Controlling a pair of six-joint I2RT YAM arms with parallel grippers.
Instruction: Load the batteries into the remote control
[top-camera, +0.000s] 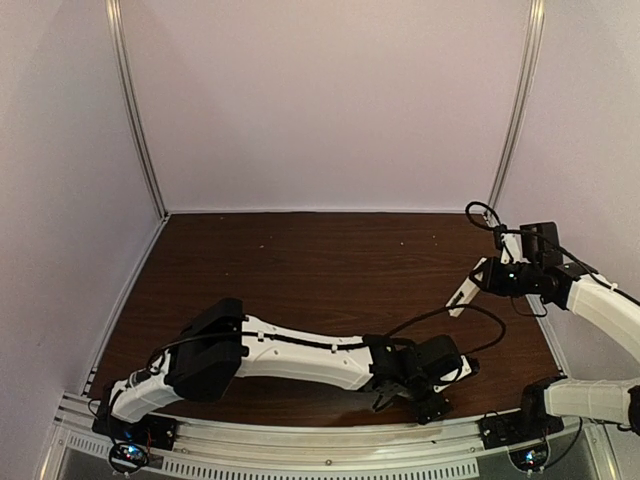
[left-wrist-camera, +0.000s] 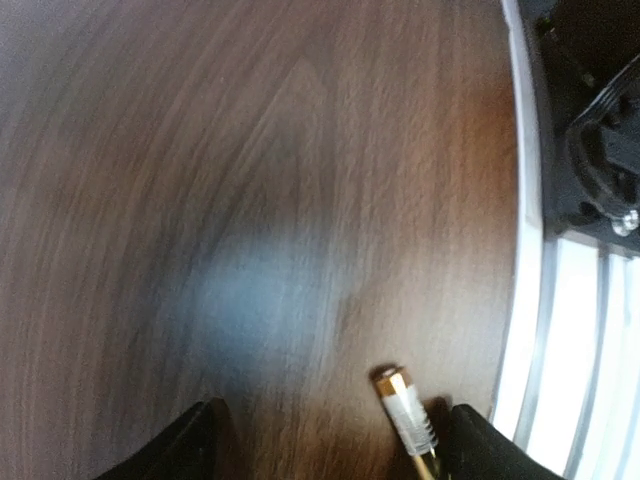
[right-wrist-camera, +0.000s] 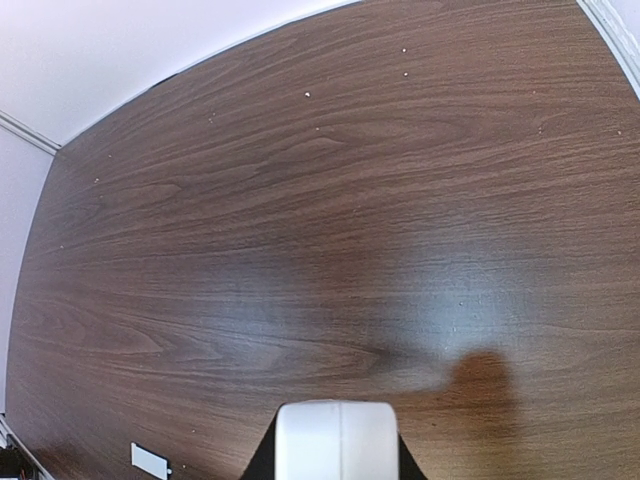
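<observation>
In the left wrist view a battery (left-wrist-camera: 408, 413) lies on the wooden table near its front rim, between the fingertips of my left gripper, which is part open around it; contact is unclear. In the top view that gripper (top-camera: 432, 405) is low at the front right, hiding the battery. My right gripper (top-camera: 478, 276) is shut on the white remote (top-camera: 463, 296), held at the table's right side; it also fills the bottom of the right wrist view (right-wrist-camera: 336, 440).
A small white piece (right-wrist-camera: 150, 460) lies at the lower left of the right wrist view. The metal front rail (top-camera: 330, 440) runs beside the battery. The back of the table (top-camera: 310, 245) is clear.
</observation>
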